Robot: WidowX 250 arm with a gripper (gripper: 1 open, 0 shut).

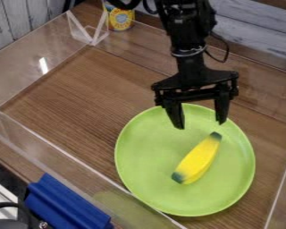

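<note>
My black gripper [198, 114] hangs open over the back part of a light green plate [152, 170], its two fingers pointing down with nothing between them. A yellow banana-like object [198, 158] with teal ends lies diagonally on the plate, in front of and below the gripper, apart from it.
Clear walls edge the wooden surface [74, 107] at left and front. A blue ribbed object [69, 204] lies outside at the lower left. A can [121, 17] stands at the back. The left middle of the wood is clear.
</note>
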